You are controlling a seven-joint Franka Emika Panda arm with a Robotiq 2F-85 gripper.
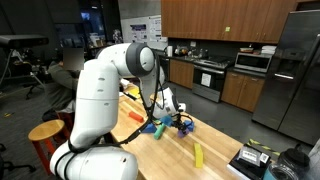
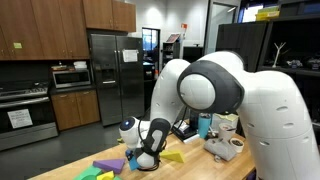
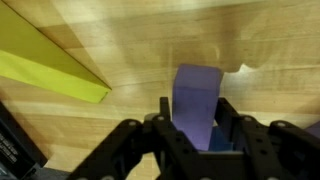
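A purple block point(image 3: 194, 100) lies on the wooden table in the wrist view, its near part running down between the dark fingers of my gripper. One finger stands on each side of it, close to its sides, with a narrow gap showing on the left. The fingers are part open. In exterior view 1 my gripper point(image 1: 181, 122) is low over the table, among blue and purple pieces, and hides most of what lies under it.
A long yellow block point(image 3: 48, 58) lies to the left in the wrist view. Blue material point(image 3: 222, 140) shows beside the right finger. In exterior view 1, an orange piece point(image 1: 137, 117) and a green piece point(image 1: 160, 131) lie left of the gripper. In exterior view 1, a yellow block lies on the tabletop point(image 1: 225, 135) to the right.
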